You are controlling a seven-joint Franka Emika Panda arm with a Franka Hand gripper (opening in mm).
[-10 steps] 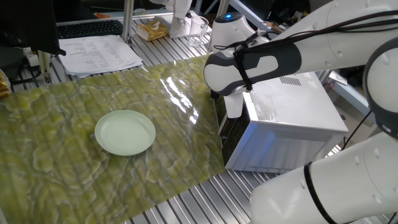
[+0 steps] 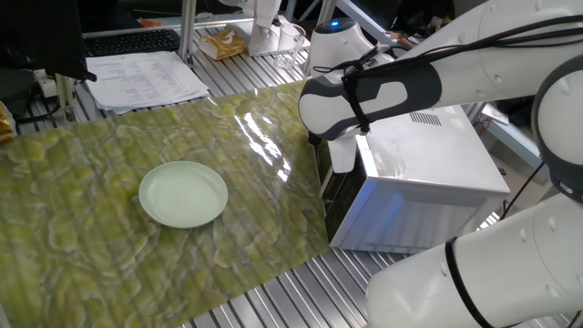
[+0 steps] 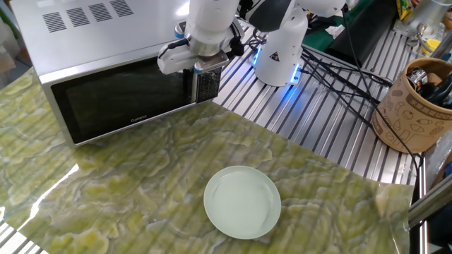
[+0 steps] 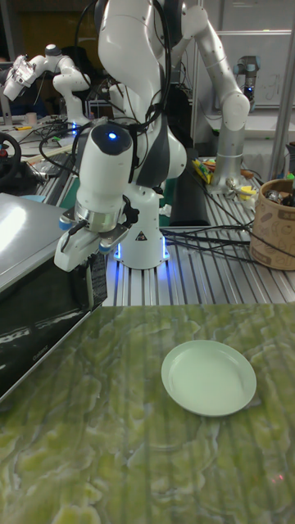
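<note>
A silver microwave with a dark glass door stands at the table's edge, and its door looks closed. My gripper is at the front of the microwave, close to the handle side of the door, beside the control panel. Its fingertips are hard to make out against the dark door, so whether they touch or hold the handle cannot be told. From the side, the white hand is seen right in front of the microwave's face. A pale green plate lies empty on the green marbled mat.
A cardboard bucket filled with items stands on the slatted metal table, with black cables near it. Papers and a keyboard lie at the back. Much of the mat before the microwave is clear.
</note>
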